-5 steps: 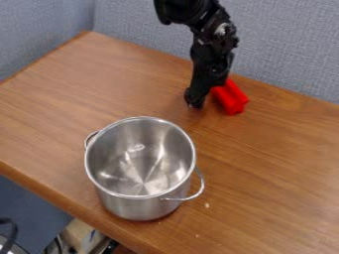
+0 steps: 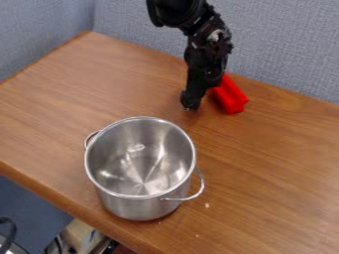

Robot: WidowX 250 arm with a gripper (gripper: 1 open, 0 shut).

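My black gripper (image 2: 199, 94) reaches down from the top centre, low over the wooden table (image 2: 279, 169), open. Right beside it, on its right side, a red block (image 2: 229, 96) lies on the table, partly hidden behind the gripper; I cannot tell whether they touch. A steel pot (image 2: 141, 164) with two side handles stands in the lower left, in front of the gripper, and is empty.
Grey padded walls (image 2: 284, 55) border the table at the back and upper left. The table is clear to the left and right. Its edge drops away at the lower left, past the pot, where some cables show.
My gripper has shifted very slightly left over the last second. The red block and pot look unmoved.
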